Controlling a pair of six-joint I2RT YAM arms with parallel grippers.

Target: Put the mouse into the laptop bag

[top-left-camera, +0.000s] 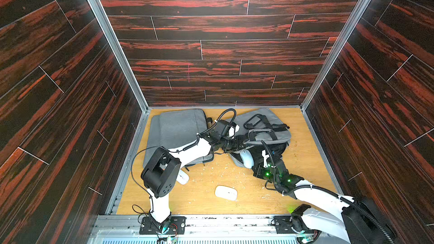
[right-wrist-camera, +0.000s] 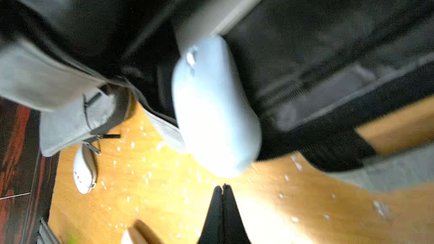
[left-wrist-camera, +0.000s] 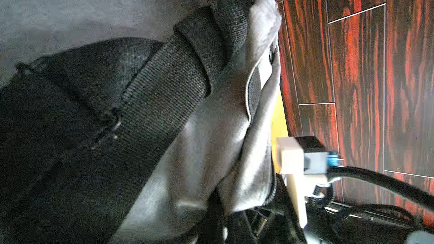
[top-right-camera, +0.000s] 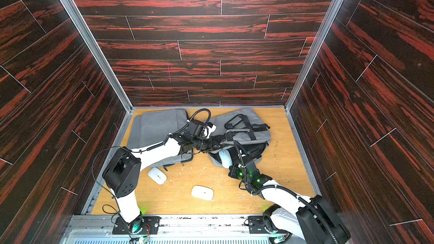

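A pale blue mouse [right-wrist-camera: 214,113] lies at the mouth of the grey and black laptop bag [top-left-camera: 264,137]. Its front end is inside the dark opening, while its rounded rear sticks out past the lower edge. My right gripper is shut, with nothing between its fingertips, just in front of that rear end. At the left side of the opening, my left gripper is shut on the bag's grey edge cloth [left-wrist-camera: 253,180], holding it up. The depth of the bag's inside is hidden in shadow.
Two more mice, a white one [top-right-camera: 202,193] and another white one [top-right-camera: 157,175], rest on the wooden table. A second grey bag [top-left-camera: 180,126] lies at the left under my left arm. Bare table spreads in front of the open bag.
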